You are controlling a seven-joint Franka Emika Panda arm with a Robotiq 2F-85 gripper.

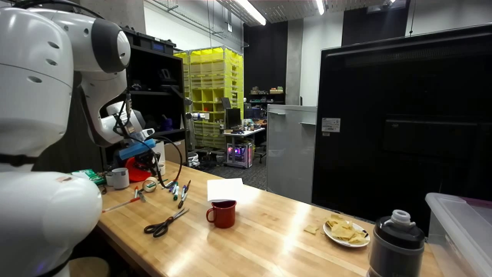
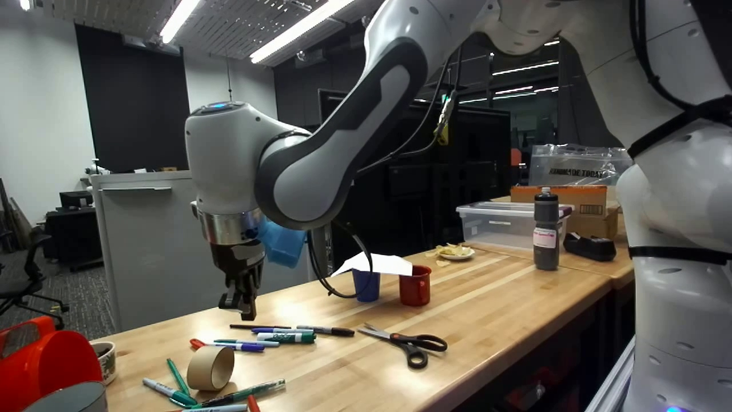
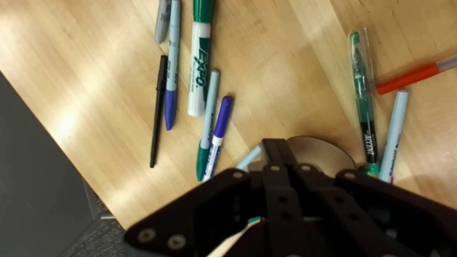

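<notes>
My gripper is shut, and nothing shows between its fingers. In exterior view 2, the gripper point(image 2: 238, 309) hangs above the table, over the far side of the scattered pens. Below it in the wrist view lies a cardboard-coloured tape roll point(image 3: 321, 150), partly covered by the fingers. Left of the fingers are a green-and-white Expo marker point(image 3: 198, 72), a thin black pen point(image 3: 158, 111), a purple-capped marker point(image 3: 218, 137) and other grey pens. To the right lie a green pen point(image 3: 364, 98) and a red-capped marker point(image 3: 409, 78).
Black scissors point(image 2: 409, 347) lie nearer the table's front edge. A red mug point(image 2: 415, 285) stands beside a blue cup point(image 2: 366, 285) with white paper point(image 2: 384, 264) over it. Chips on a plate point(image 1: 329, 234) and a bottle point(image 1: 396, 251) stand farther off. Mid-table is clear.
</notes>
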